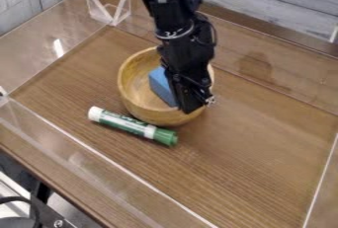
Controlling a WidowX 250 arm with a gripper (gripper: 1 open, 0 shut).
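A tan bowl (134,89) sits on the wooden table. Inside it lies a blue block (161,86), partly hidden by the black gripper (192,99), which reaches down over the bowl's right side with its fingers low at the rim. Whether its fingers are open or shut is hard to make out. A green and white marker (138,126) lies on the table in front of the bowl, apart from the gripper.
The table (244,163) is bare to the right and at the left of the bowl. Clear low walls edge the table, and black cables show outside it at the bottom left.
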